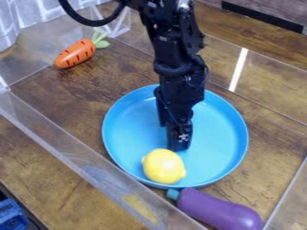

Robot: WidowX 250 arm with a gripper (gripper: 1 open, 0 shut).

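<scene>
The black arm reaches down from the top of the view, its gripper (178, 135) over the middle of the blue plate (126, 135), just above and right of the yellow lemon-like toy (163, 166). The fingertips are dark and overlap one another from this angle; I see nothing clearly held between them.
An orange carrot toy (74, 54) lies at the upper left on the wooden table (66, 99). A purple eggplant toy (220, 210) lies below the plate at lower right. Clear panels run along the left and right edges, with a blue object (10, 216) at lower left.
</scene>
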